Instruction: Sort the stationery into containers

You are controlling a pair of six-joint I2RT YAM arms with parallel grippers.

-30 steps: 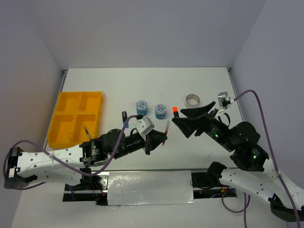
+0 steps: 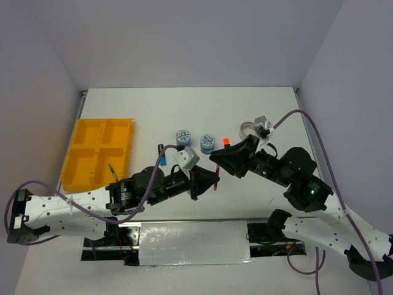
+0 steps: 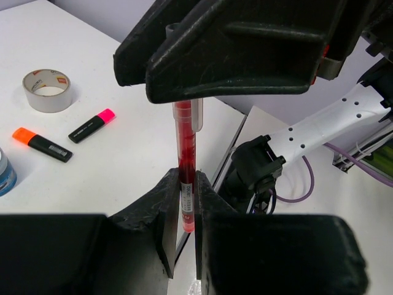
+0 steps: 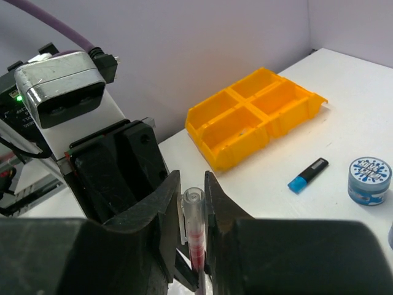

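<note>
A slim red pen stands upright between my two grippers near the middle of the table. My right gripper is shut on it; in the left wrist view the dark right fingers close around the pen's upper part. Lower down, my left gripper has its fingertips close on both sides of the pen; whether they still press on it does not show. An orange-tipped highlighter and a pink-tipped one lie on the table. A blue-tipped marker lies near the yellow divided tray.
Two blue-lidded jars stand at mid-table. A tape roll sits at the right. A thin dark pen rests in the tray's front right compartment. The table's back stretch is clear.
My right gripper has come leftward to the pen and closed round its upper part. The left gripper, with the pen, has shifted slightly right.
</note>
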